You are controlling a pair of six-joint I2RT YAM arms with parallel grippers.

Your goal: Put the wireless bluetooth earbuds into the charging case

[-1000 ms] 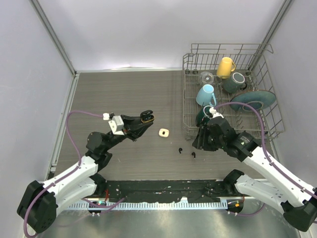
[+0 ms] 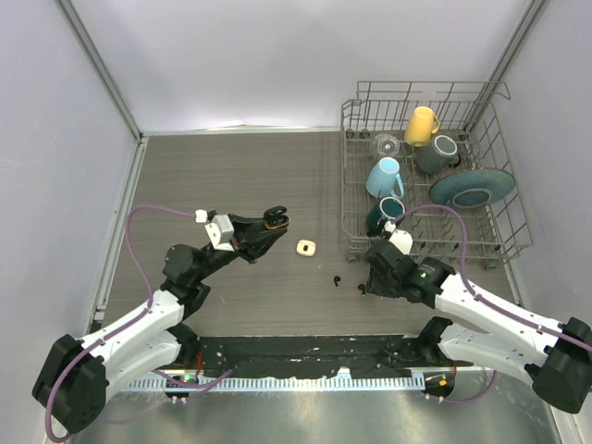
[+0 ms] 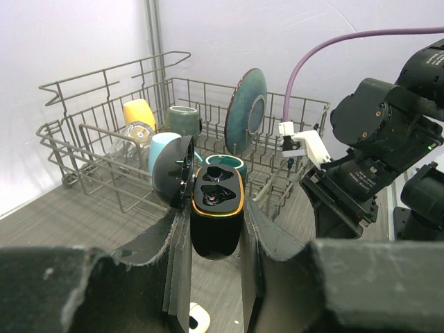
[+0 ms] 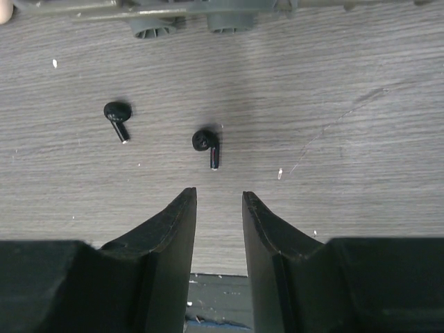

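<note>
Held up above the table, the black charging case [image 3: 216, 208] with a gold rim has its lid raised and two hollow slots facing up. My left gripper is shut on its body. Two black earbuds lie on the wood surface: one earbud [image 4: 206, 144] is just ahead of my right gripper's fingertips, the other earbud [image 4: 118, 118] farther to the left. My right gripper is partly open, pointing down over the table, with nothing between its fingers. In the top view the earbud [image 2: 337, 280] on the left shows clear of the right arm.
A wire dish rack [image 2: 356, 213] with mugs and a teal plate [image 2: 474, 188] stands behind the right arm. A small white-and-yellow square object [image 2: 306, 248] lies mid-table. The left half of the table is bare.
My right arm has come lower, its gripper turning downward beside the right-hand earbud. The left arm, the case and the earbuds have stayed in place.
</note>
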